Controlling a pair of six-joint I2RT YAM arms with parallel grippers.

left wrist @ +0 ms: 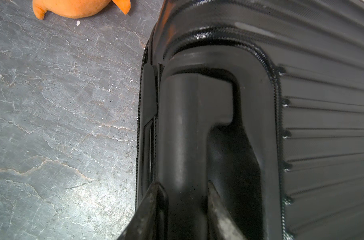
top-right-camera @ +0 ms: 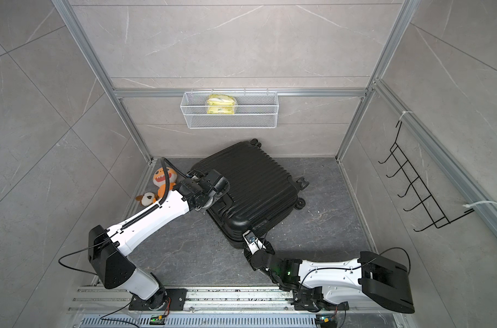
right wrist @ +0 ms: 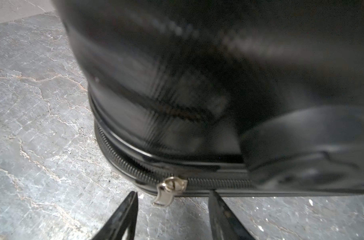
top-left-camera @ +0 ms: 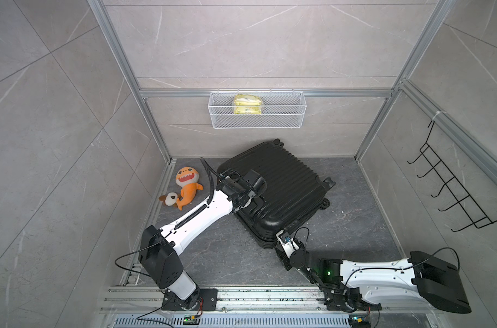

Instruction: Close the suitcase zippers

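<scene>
A black ribbed suitcase [top-left-camera: 281,186] lies flat on the floor, turned at an angle. Its side handle [left wrist: 182,132] shows in the left wrist view, with my left gripper shut on it. In the right wrist view, a silver zipper pull [right wrist: 170,190] hangs from the zipper track [right wrist: 218,183] near the suitcase's rounded corner. Left of the pull, the track runs on around the corner. My right gripper is open; the pull appears between its fingertips in the view, toward the left finger [right wrist: 128,212], and contact cannot be made out.
An orange plush toy [top-left-camera: 188,186] and a small brown-and-white plush [top-left-camera: 170,199] lie left of the suitcase. A white wire basket [top-left-camera: 284,109] with a yellow package hangs on the back wall, a black hook rack [top-left-camera: 450,186] on the right. Floor right of the suitcase is clear.
</scene>
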